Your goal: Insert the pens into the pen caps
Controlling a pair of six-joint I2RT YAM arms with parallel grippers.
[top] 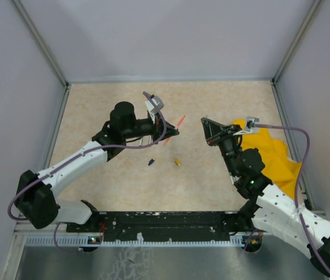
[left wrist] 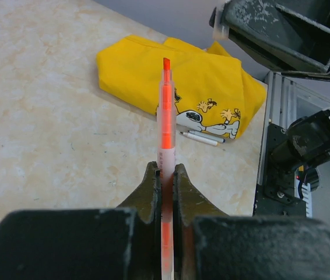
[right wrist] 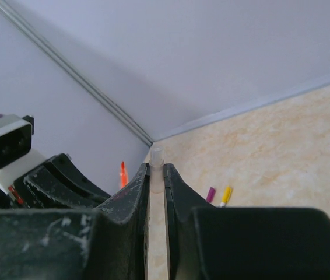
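An orange pen (left wrist: pixel 167 125) stands upright in the left wrist view, with my left gripper shut around its body and its orange tip free. In the top view the same pen (top: pixel 181 122) points up and right from the left gripper (top: pixel 173 133). My right gripper is shut on a small pale, translucent piece that looks like a pen cap (right wrist: pixel 157 160). Pen and cap are apart, the right gripper (top: pixel 206 123) being to the right of the pen. On the table lie a dark blue cap (top: pixel 151 162) and a yellow cap (top: pixel 177 162).
A purple pen (right wrist: pixel 211 195) and a yellow pen (right wrist: pixel 226 195) lie on the table, partly covered by the left arm from above. Two white pens (left wrist: pixel 203 138) rest by a yellow cloth (left wrist: pixel 136 64). The two caps lie near the table's middle (top: pixel 194 186).
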